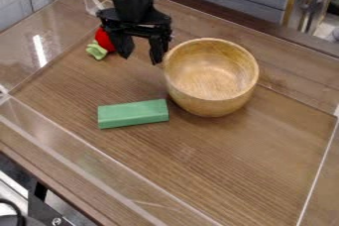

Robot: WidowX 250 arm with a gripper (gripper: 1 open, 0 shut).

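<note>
The black robot arm reaches down from the top centre, its gripper (pixel 135 48) open above the table, left of a wooden bowl (pixel 209 74). Behind and partly under the gripper, a red object (pixel 105 35) with a pale green part (pixel 97 51) is partly hidden. A green rectangular block (pixel 133 113) lies on the table in front of the gripper, apart from the bowl.
The wooden table (pixel 199 175) is clear across the front and the right. A raised edge runs along the back right, and a pale surface shows at the far left.
</note>
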